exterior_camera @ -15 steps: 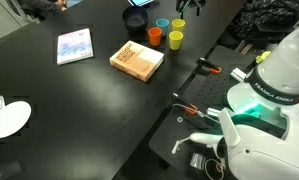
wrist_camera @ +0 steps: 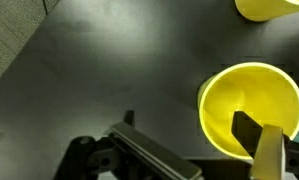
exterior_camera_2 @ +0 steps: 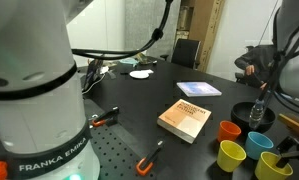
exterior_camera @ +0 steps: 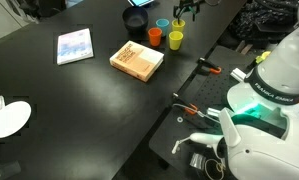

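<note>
My gripper stands open over a yellow cup (wrist_camera: 224, 95), with one finger (wrist_camera: 129, 120) outside its rim and the other overlapping the cup's mouth. Whether that finger is inside or only above the cup, I cannot tell. In exterior view 1 this appears to be the rear yellow cup (exterior_camera: 179, 23), at the far right of the table. A second yellow cup (exterior_camera: 175, 41) stands in front of it; its edge shows at the top of the wrist view. Beside them are an orange cup (exterior_camera: 155, 36) and a blue cup (exterior_camera: 162, 25).
A black bowl (exterior_camera: 136, 20) lies left of the cups. Nearer are a flat tan box (exterior_camera: 136, 60) and a pale flat panel (exterior_camera: 74, 46). White plates (exterior_camera: 11, 117) sit at the left; the table's middle is clear.
In exterior view 1 the gripper has come lower and slightly left, closer to the rear yellow cup. The cups and other objects have stayed in place.
</note>
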